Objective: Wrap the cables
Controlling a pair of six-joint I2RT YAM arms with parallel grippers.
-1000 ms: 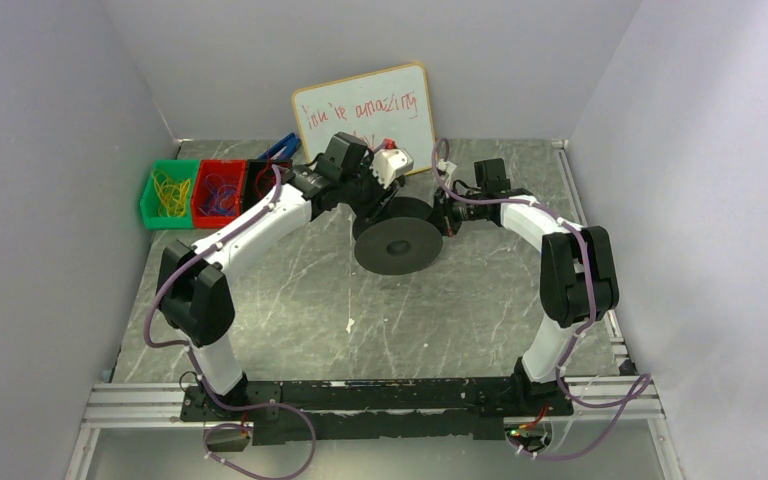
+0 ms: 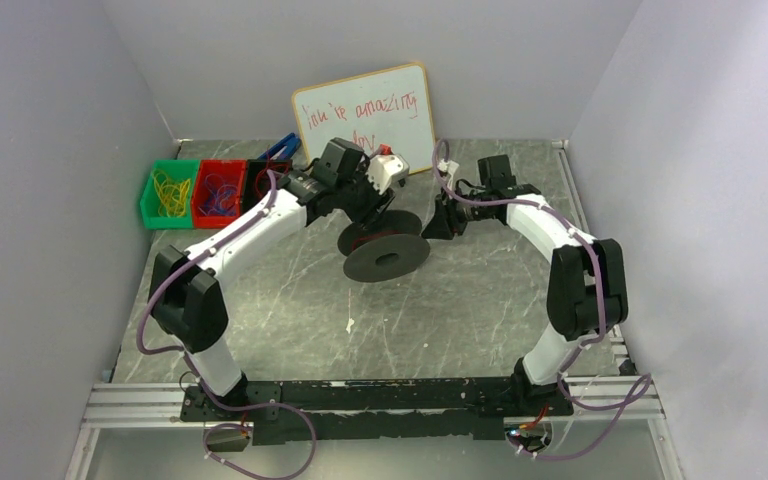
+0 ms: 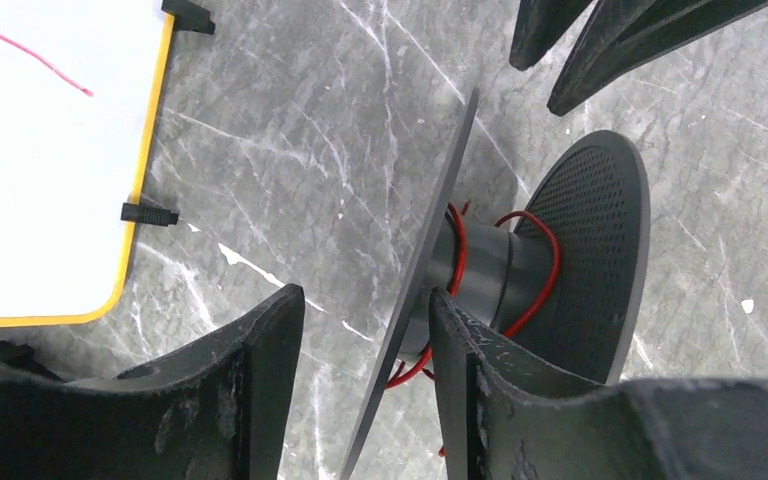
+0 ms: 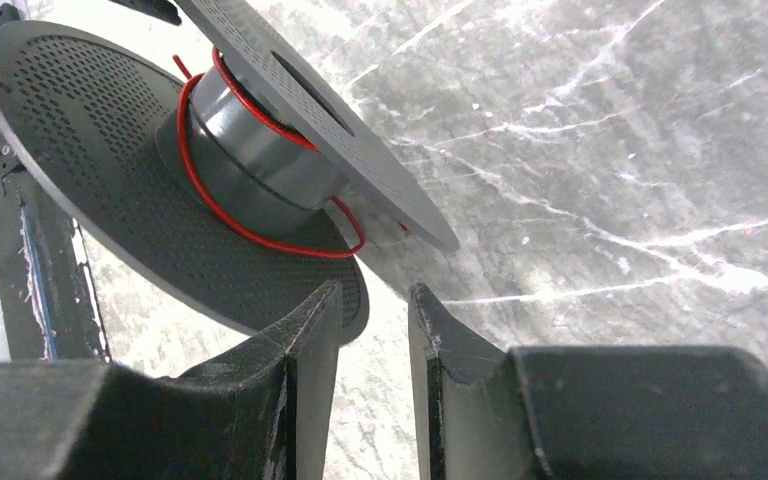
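Note:
A dark spool with two wide discs lies on its side mid-table, red cable looped loosely around its hub, loose ends poking out. My left gripper hangs over the spool, fingers parted on either side of the thin edge of one disc; whether it touches cannot be told. My right gripper stands just right of the spool, its fingers partly apart with nothing seen between them in the right wrist view.
Green, red and black bins with cables stand at the back left. A whiteboard leans at the back, a blue tool beside it. The front and right of the table are clear.
The spool has moved left and slightly toward the front, its near disc turning. My right gripper has drawn a little right; my left gripper has shifted slightly.

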